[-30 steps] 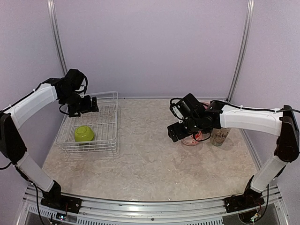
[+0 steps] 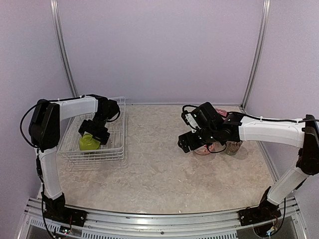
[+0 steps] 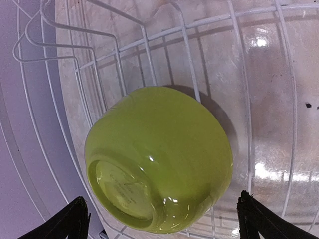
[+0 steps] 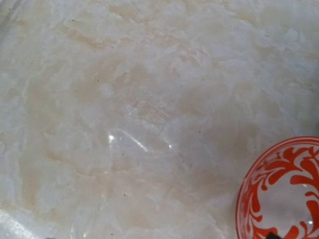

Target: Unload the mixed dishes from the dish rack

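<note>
In the white wire dish rack [image 2: 119,149] on the left, a green bowl [image 3: 159,144] lies on its side, its foot ring showing. My left gripper [image 2: 94,132] is over it, open, with a finger on either side of the bowl in the left wrist view and nothing gripped. My right gripper [image 2: 189,142] hangs open and empty right of centre, beside red-and-white patterned dishes [image 4: 279,209], which it partly hides in the top view.
A glass-like cup [image 2: 233,148] and a pink item [image 2: 222,111] stand behind the right arm. The middle and front of the marble-look table [image 2: 154,179] are clear.
My left gripper has come down and rightward from above the rack to just over the green bowl. The right arm has barely moved.
</note>
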